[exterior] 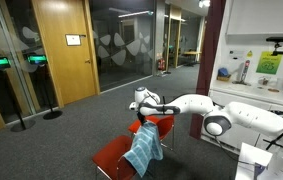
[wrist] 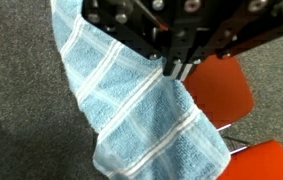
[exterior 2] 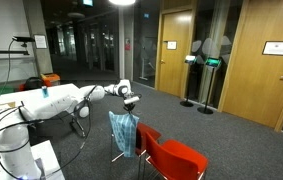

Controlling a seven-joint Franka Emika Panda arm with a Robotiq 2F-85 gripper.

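A light blue towel with white stripes (wrist: 131, 105) hangs beside and partly over the red chairs, reaching down from a raised upper edge. The same towel (exterior: 144, 150) shows in exterior view 1, and the towel (exterior 2: 124, 136) hangs near the chairs in exterior view 2. My gripper is shut at the towel's edge, and the cloth bunches up to its fingertips. The exact pinch is partly hidden by the gripper itself. Below the towel in exterior view 1 stands a red chair (exterior: 110, 156).
A second red chair (exterior 2: 181, 160) stands to the right in exterior view 2. White cabinets (exterior: 249, 130) stand to the right. Grey carpet (exterior: 56, 150) lies clear to the left of the chairs.
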